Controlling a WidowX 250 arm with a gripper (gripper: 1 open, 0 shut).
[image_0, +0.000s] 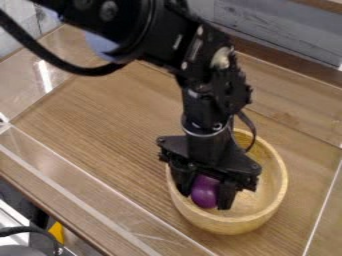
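The black gripper (203, 178) reaches down into a cream-yellow bowl (270, 200) on the wooden table. Its fingers are closed around a purple object (206, 194), which sits low inside the bowl and is partly covered by the fingers. The gripper body hides much of the bowl's back part.
The wooden table (94, 125) is clear to the left and right of the bowl. A white wall runs along the back, and cables and a small yellow item lie beyond the table's lower-left edge.
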